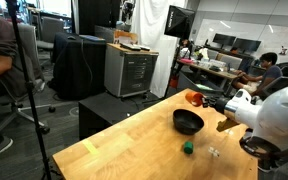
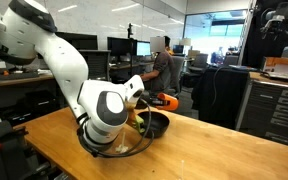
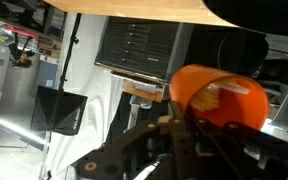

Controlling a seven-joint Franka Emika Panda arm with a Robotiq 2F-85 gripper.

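Note:
An orange cup [image 1: 194,98] is held up by my gripper [image 1: 203,101], which is shut on it. In exterior view 2 the same cup [image 2: 167,102] hangs tilted just over the black pot [image 2: 158,126]. From the wrist, the orange cup [image 3: 246,93] shows its inside, with something yellowish [image 3: 206,99] in it that I cannot make out. The black pot [image 1: 188,123] stands on the wooden table, below and in front of the cup; its inside is mostly hidden. My fingertips are dark and hard to separate in the wrist view.
A small green object [image 1: 188,147] stands on the table [image 1: 124,153] in front of the pot. Small pale items [image 1: 214,152] lie to its right. The left part of the table is clear. A dark cabinet [image 1: 129,70] stands behind it.

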